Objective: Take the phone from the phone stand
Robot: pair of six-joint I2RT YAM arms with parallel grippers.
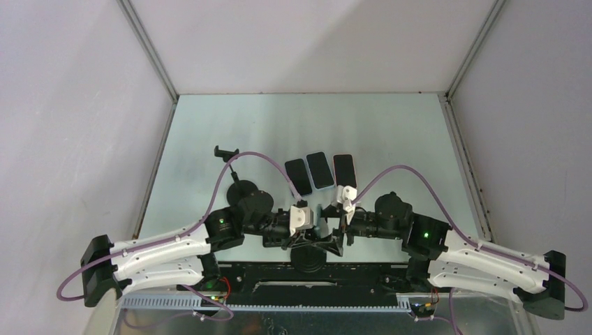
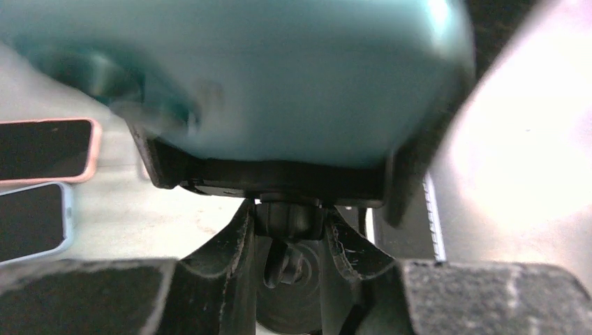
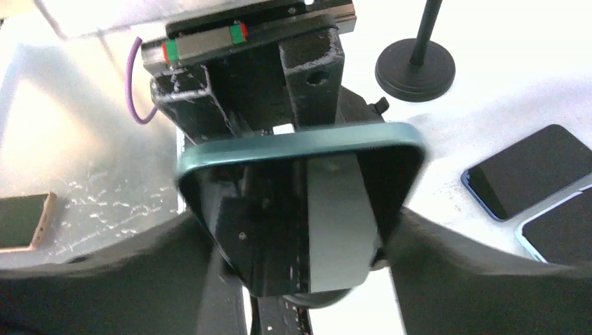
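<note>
The teal phone [image 1: 318, 218] [image 2: 279, 77] [image 3: 299, 142] is upright in the black phone stand [image 2: 289, 178], whose round base [image 1: 308, 259] is at the table's front edge. My left gripper is shut on the black phone stand just below its cradle. In the right wrist view the phone stands with its screen facing the camera between the blurred fingers of my right gripper, which is part open. Whether those fingers touch the phone is unclear.
Three phones lie flat behind the grippers [image 1: 297, 176] [image 1: 319, 169] [image 1: 344, 169]. A second black stand [image 1: 243, 188] [image 3: 415, 70] is at the left. The back of the table is clear.
</note>
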